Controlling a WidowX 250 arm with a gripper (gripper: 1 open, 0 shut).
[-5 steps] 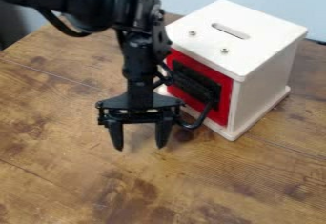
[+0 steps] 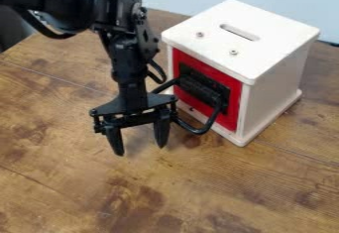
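A white box [image 2: 272, 83] with a slot on its top stands at the right. Its red front [image 2: 225, 118] carries a black panel [image 2: 201, 84], partly behind a looping black cable. In front and to the left of the box, my black gripper [image 2: 138, 140] hangs low over the wooden table, fingers pointing down and apart, with nothing between them.
The wooden table [image 2: 79, 187] is bare in the foreground and at the left. A pale wall [image 2: 14, 29] shows behind its far edge at the top right.
My gripper has shifted slightly left and turned a little since a second ago. The box stands where it was.
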